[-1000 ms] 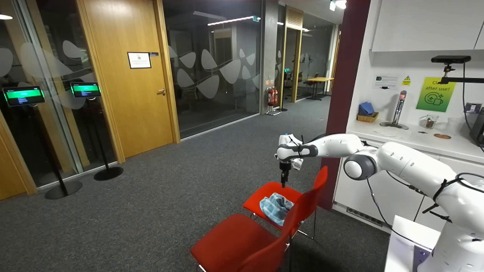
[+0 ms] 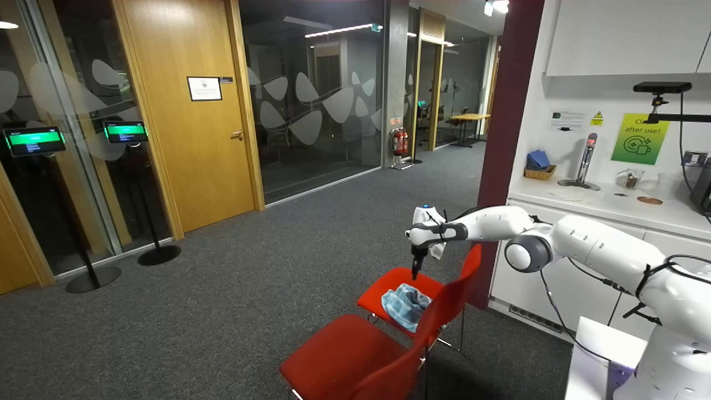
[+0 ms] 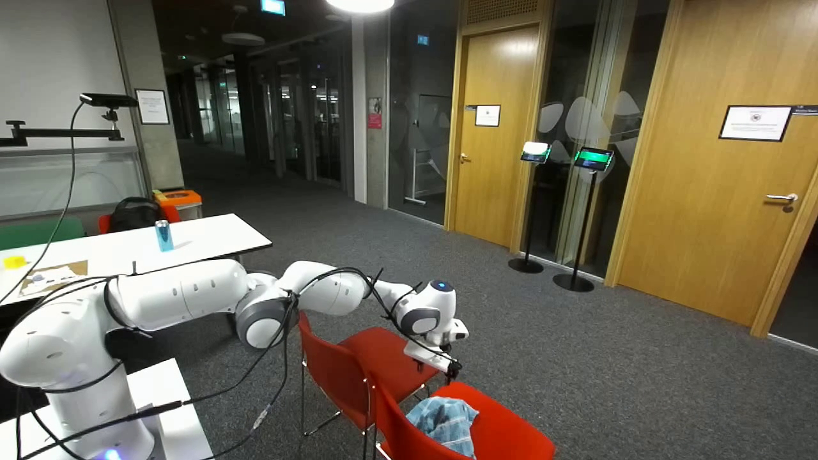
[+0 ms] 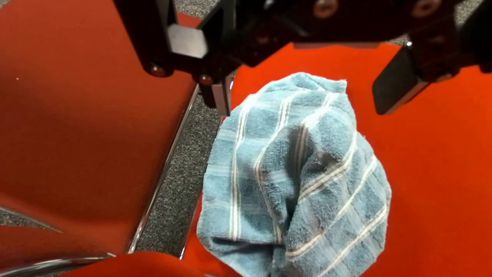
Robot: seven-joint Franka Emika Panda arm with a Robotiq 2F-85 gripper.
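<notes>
A crumpled blue towel with white stripes (image 4: pixel 258 184) lies on the seat of a red chair (image 4: pixel 438 175); in the first exterior view the towel (image 2: pixel 404 305) rests near that seat's backrest side. My gripper is open, its two fingers wide apart with nothing between them. In the wrist view, the fingertips show at the towel's upper end, one near its left edge and the other to its right over bare seat. From the side, the gripper (image 2: pixel 416 274) hangs pointing down above the chair seat, apart from the towel.
A second, darker red chair (image 2: pixel 343 360) stands alongside, with a narrow gap between the seats. The chair backrests (image 2: pixel 460 286) rise on the arm's side. Open carpet (image 2: pixel 266 280) lies beyond the chairs. Cables (image 3: pixel 285 360) hang from the arm.
The arm's wrist has come down slightly and the gripper has tilted a little, with its tip slightly lower. Towel and chairs have stayed where they were.
</notes>
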